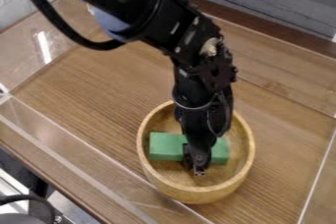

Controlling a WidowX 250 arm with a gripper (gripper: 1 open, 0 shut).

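Note:
A green block (168, 145) lies inside a round wooden bowl (155, 175) on the wooden table. My black gripper (198, 158) reaches down from the top into the bowl, its fingers shut on the green block, covering part of it.
The bare tabletop (92, 85) is clear to the left and right of the bowl. Strips of clear tape run along the near left edge. A grey plank wall stands at the back, and some cables show at the lower left.

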